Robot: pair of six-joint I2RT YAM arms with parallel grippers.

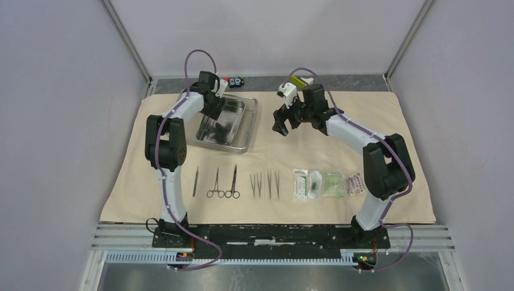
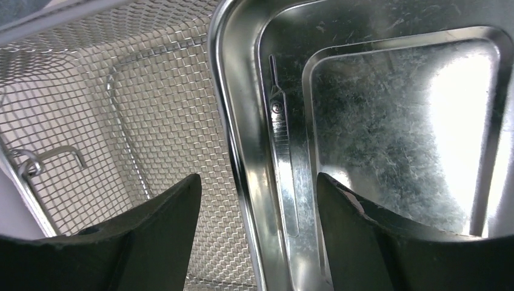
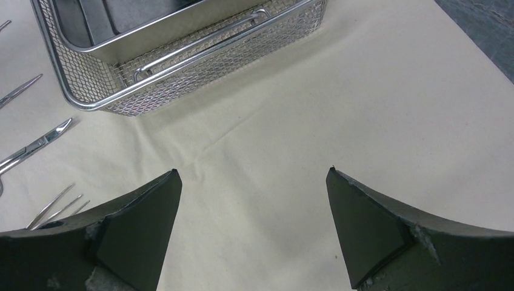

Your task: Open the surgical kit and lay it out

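Observation:
My left gripper hangs open over a steel inner tray (image 2: 406, 133), its fingers either side of a slim metal scalpel handle (image 2: 280, 139) lying along the tray's left side. The tray sits within a mesh basket (image 2: 151, 109). My right gripper is open over bare cloth, right of the basket. In the top view a row of instruments lies on the cloth: a slim tool (image 1: 196, 182), scissor-like tools (image 1: 234, 179), several tweezers (image 1: 270, 182). Flat packets (image 1: 333, 185) lie to their right.
A grey strip (image 1: 163, 85) runs behind the cloth, with small dark items (image 1: 236, 81) and a yellow object (image 1: 297, 81) on it. The cloth is clear between basket and packets.

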